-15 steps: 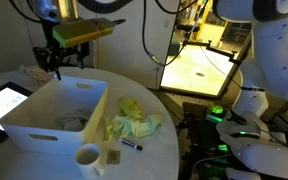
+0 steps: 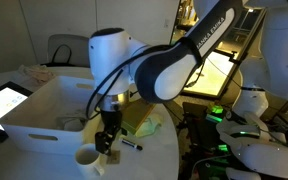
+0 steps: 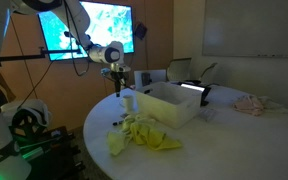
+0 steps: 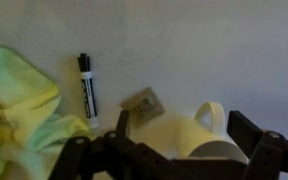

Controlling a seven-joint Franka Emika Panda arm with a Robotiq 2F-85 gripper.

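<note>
My gripper is open above the table, with nothing held between its fingers. A white mug (image 4: 207, 128) shows partly between and below the fingers in the wrist view, its handle pointing up in the picture. In exterior view 1 the mug (image 2: 88, 161) stands upright at the front, close below and left of my gripper (image 2: 109, 136). A black-and-white marker (image 4: 88, 90) lies left of the fingers. Beside it is a crumpled yellow-green cloth (image 4: 19, 105), partly cut off by the frame. Whether the gripper touches the mug cannot be told.
Behind the mug stands a large white open box (image 2: 44, 140) with something grey inside. A small brown square (image 4: 142, 105) lies flat near the mug. A bright-screened device (image 2: 0, 108) is beyond the box. Bare table (image 3: 244, 150) spreads to the right.
The arm has come from above the back of the box toward the front and down, and it now hangs near the mug. The mug, marker, cloth and box look unmoved.
</note>
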